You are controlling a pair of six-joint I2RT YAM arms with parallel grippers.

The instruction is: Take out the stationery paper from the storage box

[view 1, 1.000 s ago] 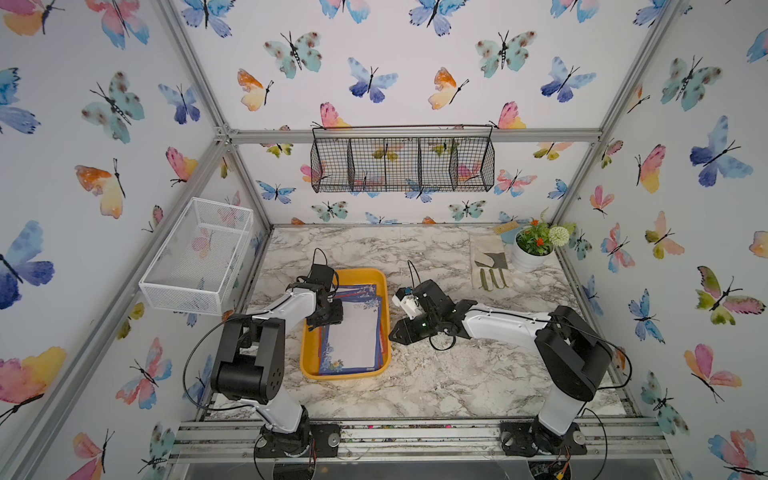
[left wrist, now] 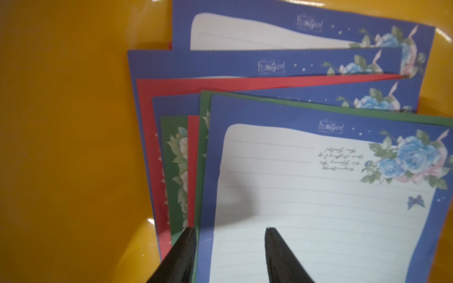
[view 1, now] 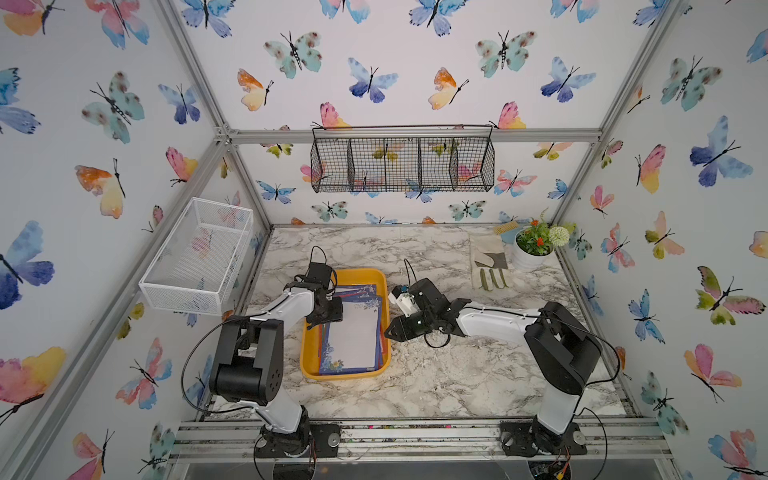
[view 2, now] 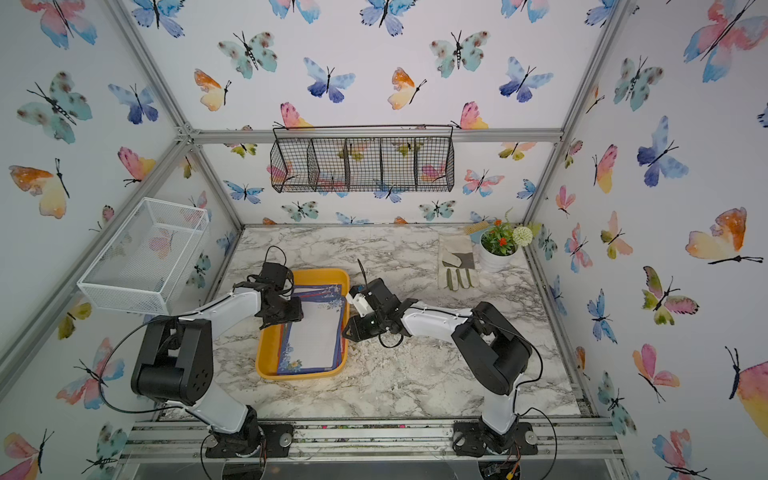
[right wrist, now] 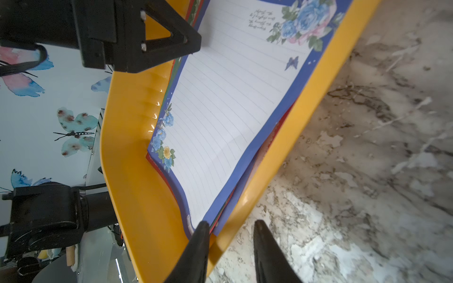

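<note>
A yellow storage box (view 1: 344,373) lies on the left half of the table, holding a pile of blue, red and green bordered stationery paper (view 1: 349,336). In the left wrist view my left gripper is part open above the top white sheet (left wrist: 311,198), near its left border, nothing seen between the fingertips. My right gripper is at the box's right rim, one fingertip either side or close beside the rim (right wrist: 287,136), part open; whether it touches the rim cannot be told.
A potted plant (view 1: 529,254) and garden tools on a mat (view 1: 488,268) stand at the back right. A white mesh basket (view 1: 188,296) is on the left, a black wire rack (view 1: 404,164) on the back wall. The table is clear right of the box.
My right arm has moved slightly left toward the box's rim. My left gripper has barely moved over the paper.
</note>
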